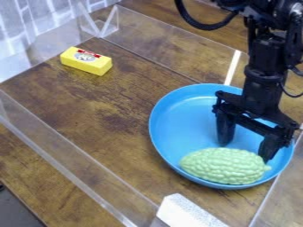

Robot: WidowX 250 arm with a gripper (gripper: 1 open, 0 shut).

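Observation:
A pale green, bumpy oblong object (pixel 221 165) lies in the front part of a blue bowl (pixel 169 129) on the right. My black gripper (pixel 246 140) reaches down into the bowl just behind the green object, its fingers spread apart. It looks open, and I see nothing held between the fingers.
A yellow box (pixel 87 60) lies at the back left on the wooden table (pixel 83 115). A white block (pixel 190 213) is at the front edge. Clear panels border the work area; the middle left of the table is bare.

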